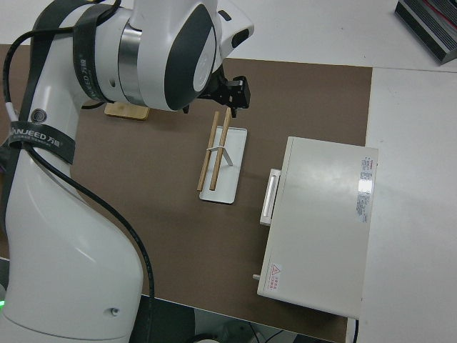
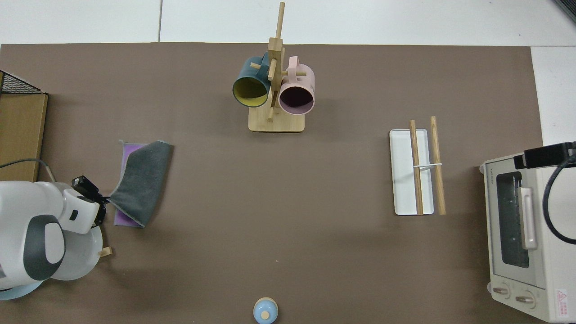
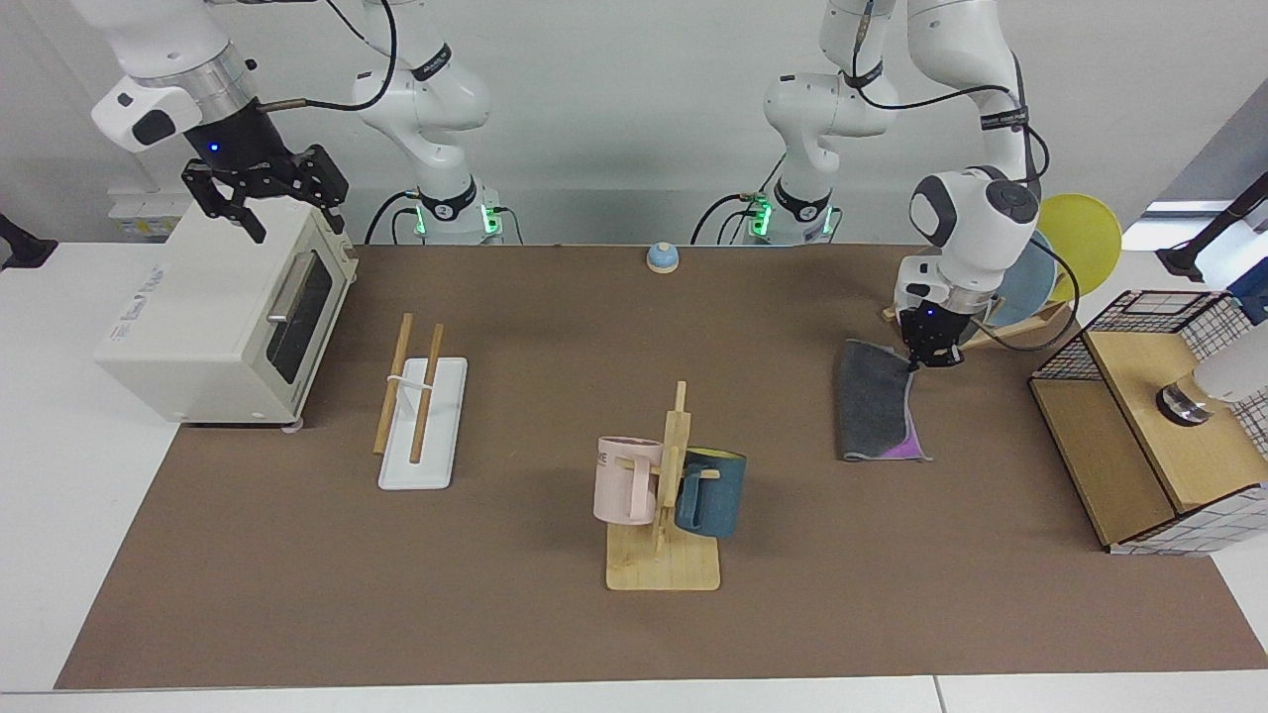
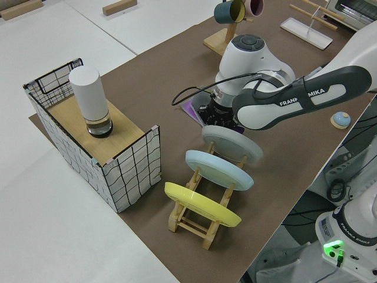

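A dark grey cloth with purple backing [image 2: 141, 181] lies folded on the brown mat. My left gripper [image 2: 97, 208] is at its lower left corner, behind the plate rack; in the left view that gripper [image 3: 933, 351] reaches down beside the cloth [image 3: 871, 404]. Whether it is open or holds the corner is hidden. My right gripper [image 3: 267, 190] hangs open over the white oven [image 3: 202, 321].
A mug tree with pink [image 2: 297, 92] and teal [image 2: 248, 86] mugs stands at the back middle. A white stand with wooden sticks [image 2: 402, 173] is at the right, a wire shelf [image 2: 19, 129] at the left, a blue round timer [image 2: 265, 311] at the front edge. The middle is clear.
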